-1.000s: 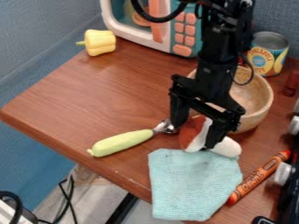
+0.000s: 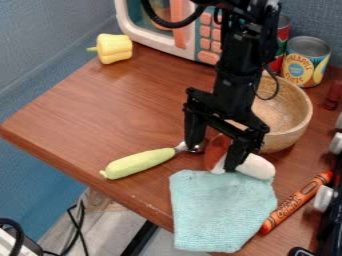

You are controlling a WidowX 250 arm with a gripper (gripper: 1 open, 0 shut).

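Note:
My black gripper (image 2: 214, 150) hangs low over the table in front of a tan bowl (image 2: 283, 110), just above a red and white object (image 2: 254, 167) lying at the back edge of a light blue cloth (image 2: 214, 215). Its fingers stand apart; whether anything is held between them is hard to tell. A pale yellow-handled scoop (image 2: 138, 163) lies left of the gripper, its metal head partly behind a finger.
A toy microwave (image 2: 174, 35), cans (image 2: 305, 62) and a yellow toy (image 2: 112, 47) stand at the back. An orange crayon-like stick (image 2: 294, 203) and dark objects crowd the right edge. The table's left is clear.
My gripper has shifted slightly, its fingers appearing a little further apart and lower over the red and white object. The other things look unmoved.

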